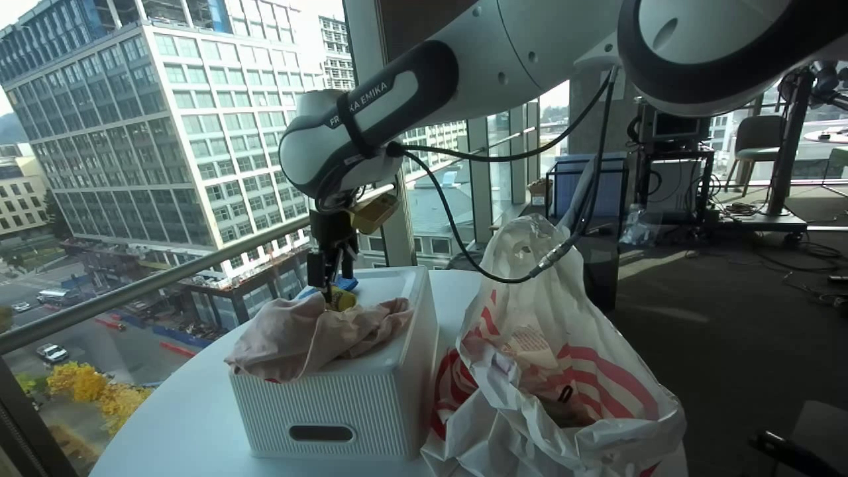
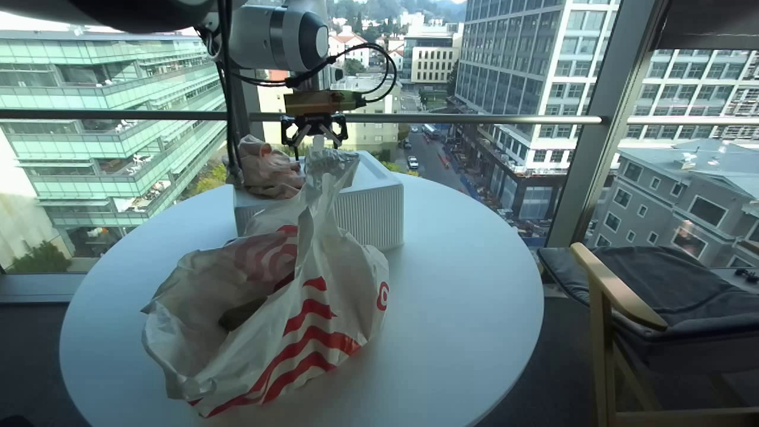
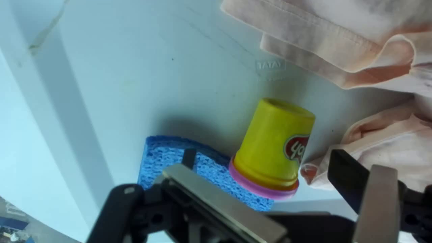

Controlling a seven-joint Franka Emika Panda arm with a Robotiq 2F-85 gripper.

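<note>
A yellow tub [image 3: 274, 139] with a pink-purple lid lies tipped in the wrist view, its lidded end against a blue sponge [image 3: 166, 156]. Pale pink cloth [image 3: 324, 36] lies crumpled beside it; in exterior view 1 the cloth [image 1: 294, 338] drapes over the front of the white box's lid [image 1: 413, 290]. My gripper is open, one finger [image 3: 226, 206] over the sponge and the other finger [image 3: 376, 202] over the cloth's edge. The tub lies between and ahead of the fingers, not gripped. In exterior view 1 the gripper [image 1: 332, 290] is low over the lid.
A white plastic bag [image 1: 548, 381] with red stripes stands open next to the box, its peak rising above the lid. Both are on a round white table [image 2: 462, 306], bare on its right side in exterior view 2. A chair [image 2: 640, 313] is beyond the table edge.
</note>
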